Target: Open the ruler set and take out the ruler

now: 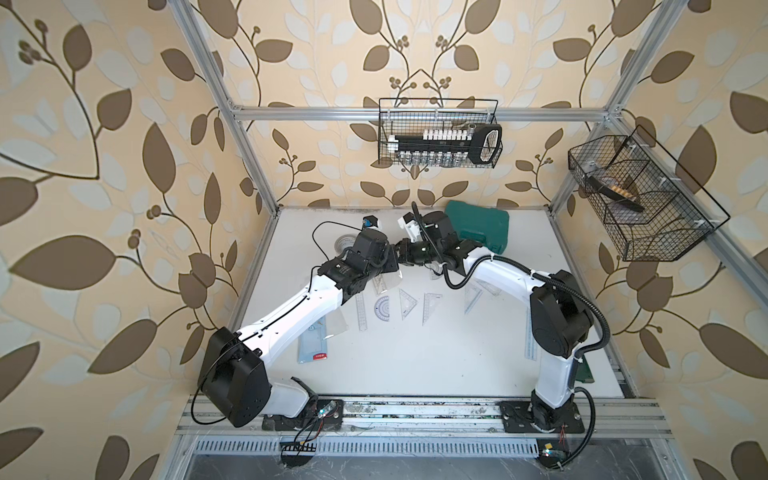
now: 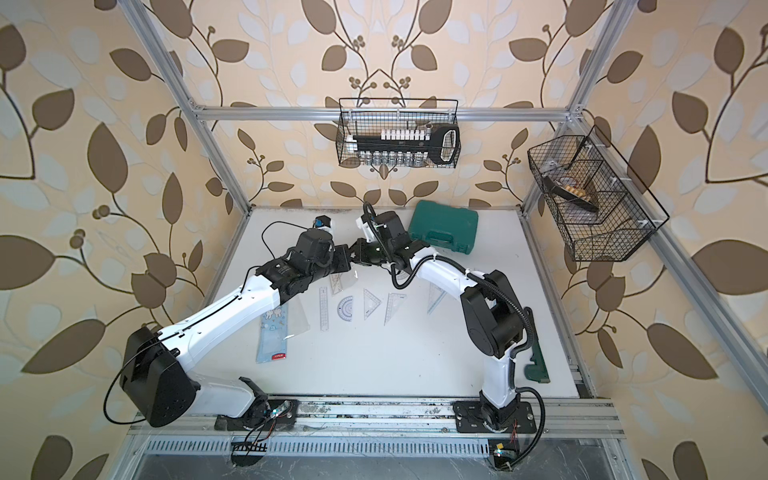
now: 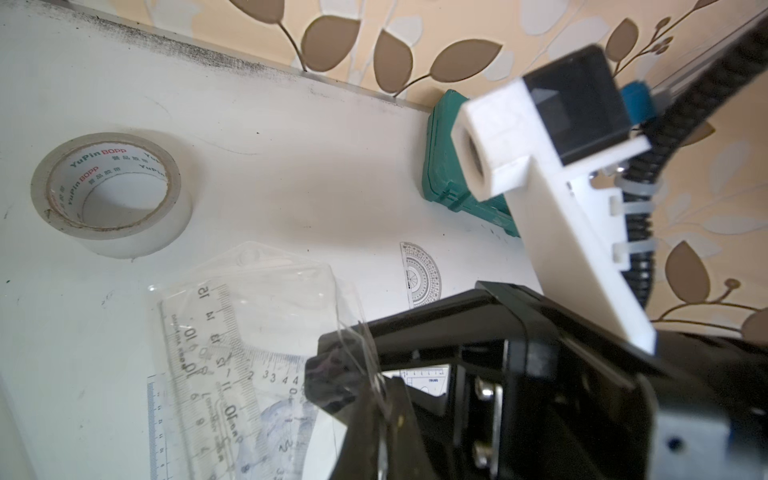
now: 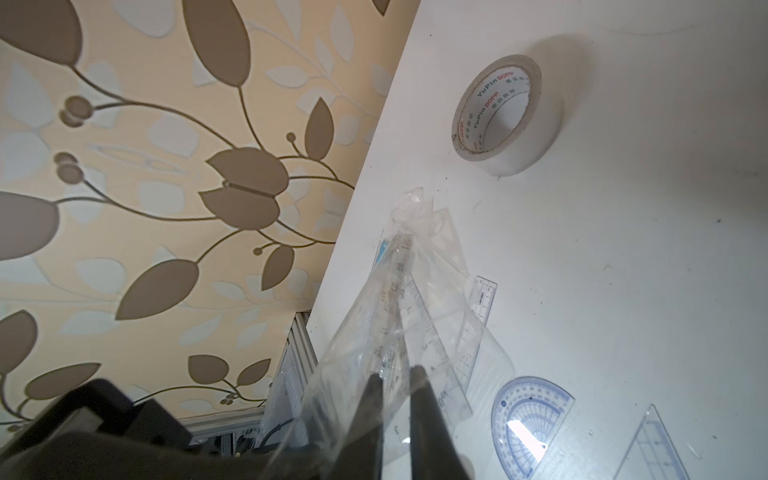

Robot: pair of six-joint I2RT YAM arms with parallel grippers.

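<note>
A clear plastic pouch [image 3: 288, 308] with a ruler [image 3: 212, 360] and other transparent pieces inside hangs from my left gripper, whose fingers are shut on its edge. In the right wrist view the pouch [image 4: 340, 384] droops around my right gripper; its fingers stand partly open, a narrow gap between them, with film overlapping them. Whether they are inside the pouch, I cannot tell. Both grippers meet above the back middle of the table. Loose on the table lie a ruler [image 1: 361, 310], a protractor [image 1: 382, 309] and set squares [image 1: 407, 302].
A tape roll [image 3: 112, 196] rests behind the pouch. At the back right is a green case [image 1: 484, 228]; a blue packet [image 1: 312, 342] lies front left. Wire baskets [image 1: 438, 144] hang on the walls. The table's front middle is clear.
</note>
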